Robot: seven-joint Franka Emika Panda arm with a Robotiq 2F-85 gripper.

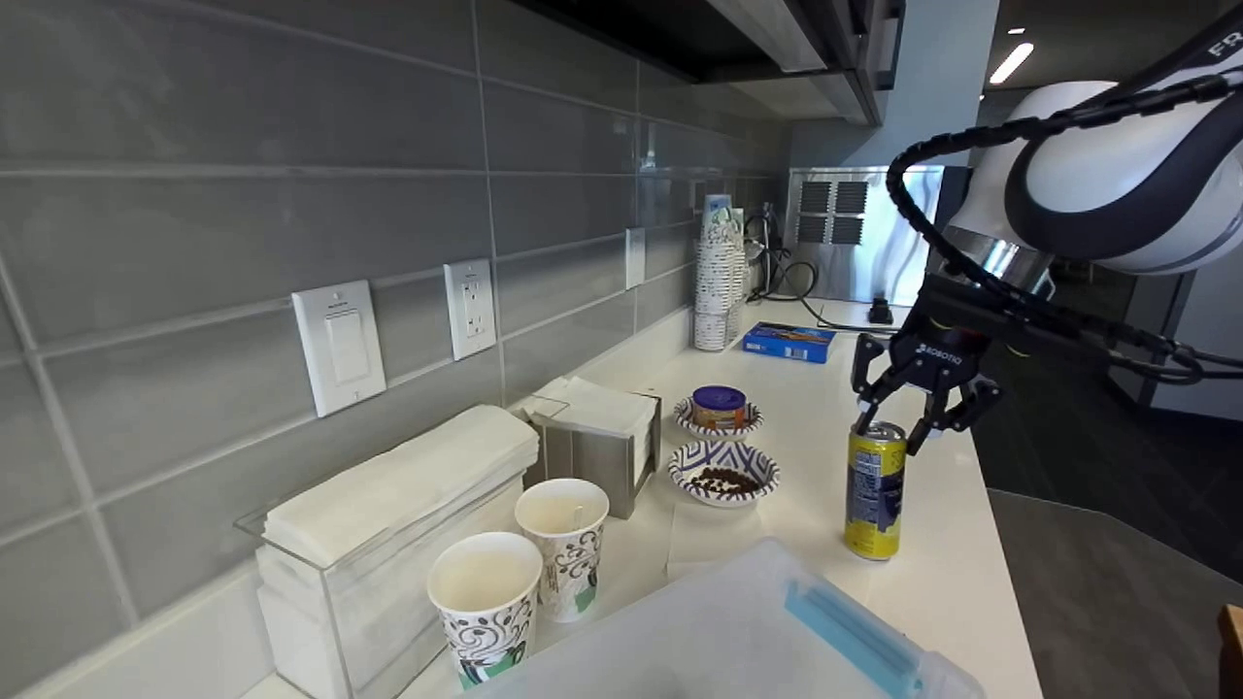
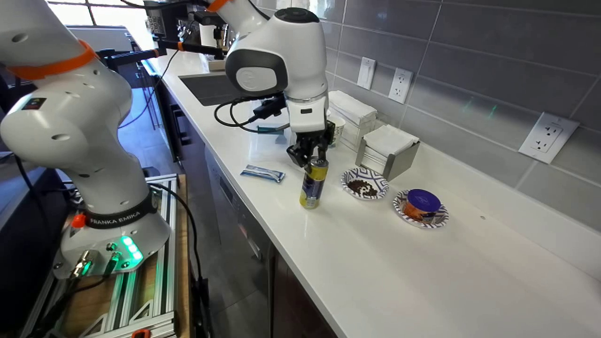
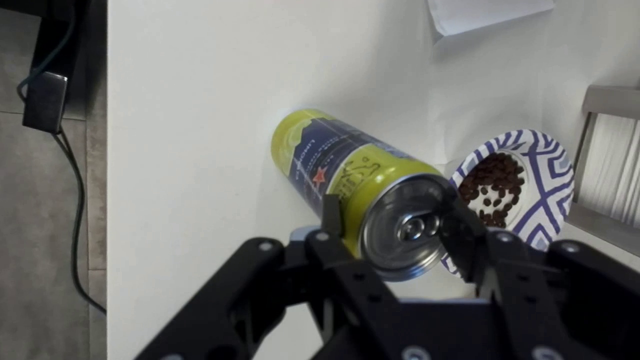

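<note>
My gripper (image 1: 889, 439) is shut on the upper end of a yellow and dark blue can (image 1: 874, 501), one finger on either side of its rim. Seen from the wrist, the can's silver lid and pull tab (image 3: 411, 228) lie between the black fingers. The can (image 2: 313, 185) stands nearly upright, leaning a little in exterior view 2. Whether its base touches the white counter or hangs just over it, I cannot tell.
Beside the can is a patterned bowl (image 1: 740, 464) of brown beans. Another bowl holds a purple-lidded tub (image 2: 422, 205). A blue packet (image 2: 263, 172) lies near the counter's front edge. Napkin holders and cups line the wall; the counter (image 2: 428, 270) beyond holds a blue box and a tall stack of cups.
</note>
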